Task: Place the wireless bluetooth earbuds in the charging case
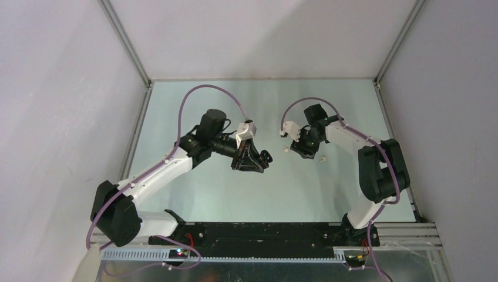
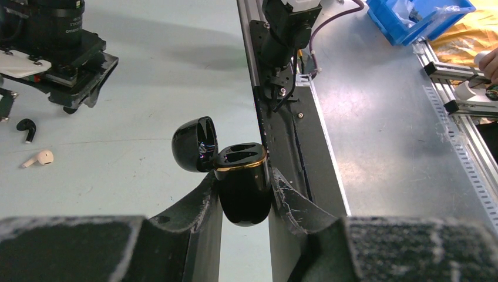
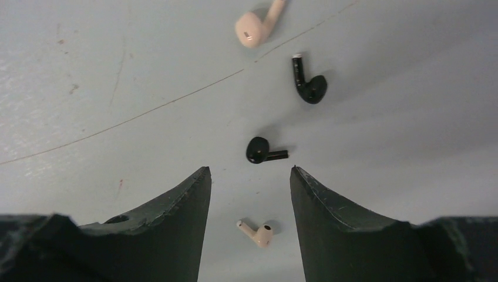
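My left gripper is shut on the black charging case [image 2: 241, 191], whose lid [image 2: 188, 147] stands open with empty slots showing. In the right wrist view, two black earbuds [image 3: 311, 88] lie on the table, with a pale pink earbud [image 3: 251, 28] above them and another pale earbud [image 3: 261, 235] below. My right gripper hangs over them with its fingers apart, nothing between them, the nearer black earbud just beyond the gap.
The white table [image 1: 246, 194] is mostly clear around the arms. Walls enclose it at the back and sides. A blue bin [image 2: 405, 23] sits outside the work area.
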